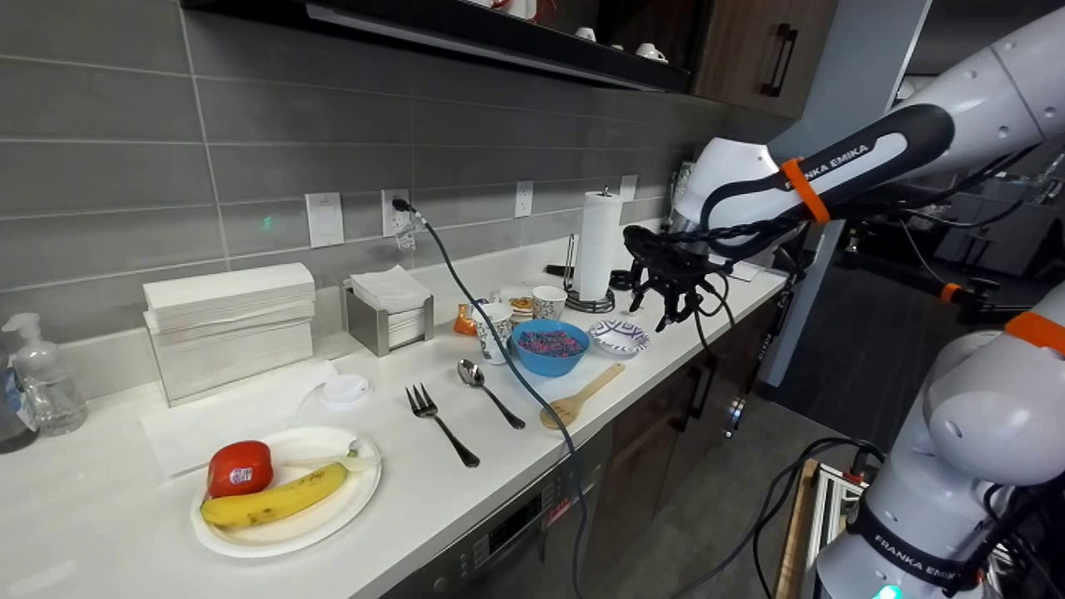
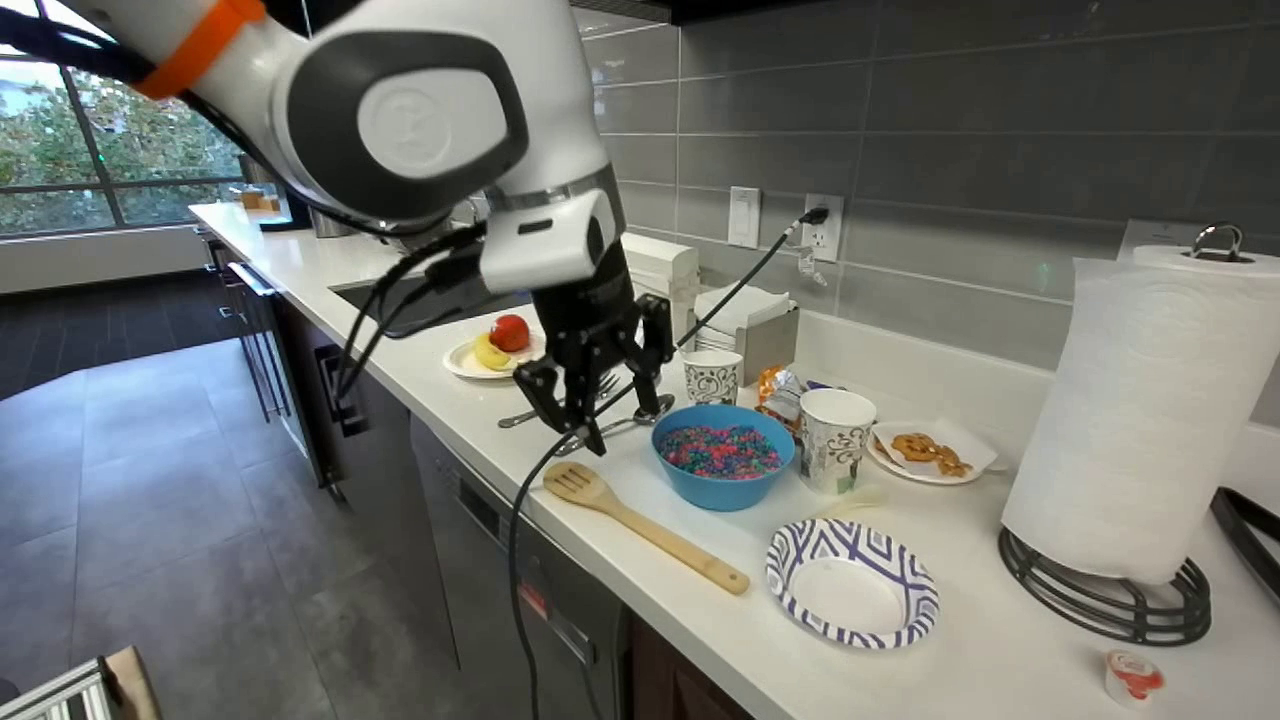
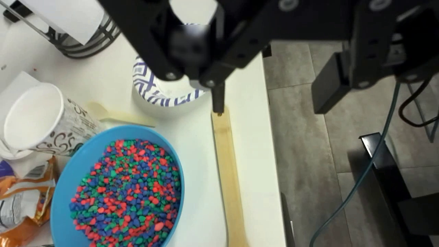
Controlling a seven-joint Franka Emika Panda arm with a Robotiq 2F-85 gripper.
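My gripper is open, its dark fingers spread apart with nothing visible between them. In exterior view 1 it hangs above the counter, clear of the surface. A wooden slotted spatula lies flat along the counter's front edge. In the wrist view one finger overlaps the end of its handle, while the other appears over the floor. Beside the spatula sits a blue bowl of small red, blue and green pieces. A patterned paper bowl stands empty close by.
Paper cups, a pretzel plate and a paper towel roll stand toward the wall. Farther along are a fork, a spoon and a plate of fruit. A black cable crosses the counter.
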